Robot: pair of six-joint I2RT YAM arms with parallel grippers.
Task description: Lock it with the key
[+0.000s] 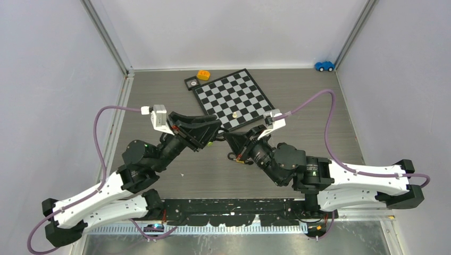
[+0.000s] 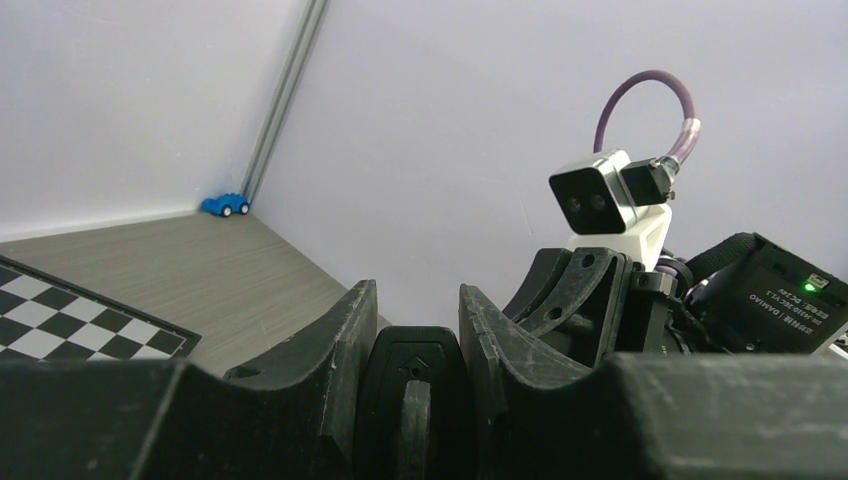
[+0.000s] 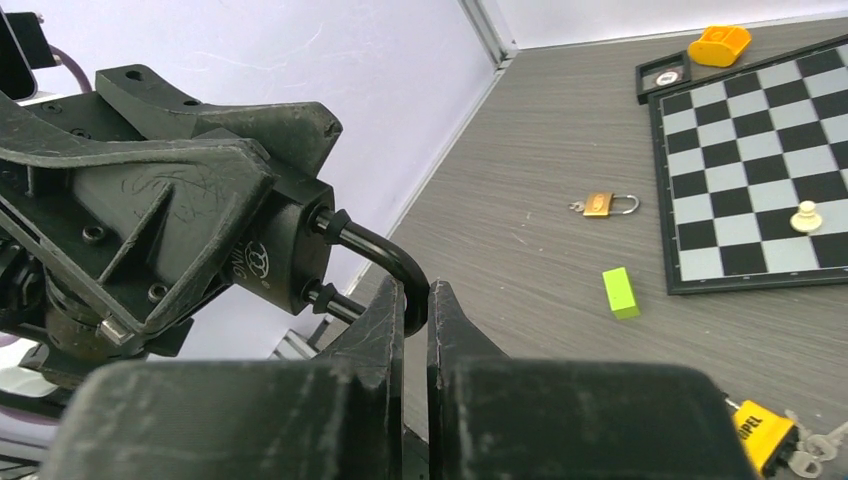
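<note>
A black padlock is held in the air between the two grippers. My left gripper [image 1: 211, 133] is shut on its body, which carries white lettering; in the left wrist view the body's black end [image 2: 410, 365] with a slot sits between the fingertips. The curved shackle [image 3: 385, 255] reaches from the body to my right gripper, which is shut on the bend. No key shows at this black lock. On the table lie a brass padlock [image 3: 598, 205] with a key beside it and a yellow padlock [image 3: 762, 435] with several keys.
A chessboard [image 1: 230, 95] with a white piece [image 3: 805, 218] is behind the grippers. A green block [image 3: 620, 293], a small black tray [image 1: 191, 82], a yellow object [image 1: 203, 75] and a blue toy car [image 1: 324, 66] lie around it. Bare table surrounds these; walls border three sides.
</note>
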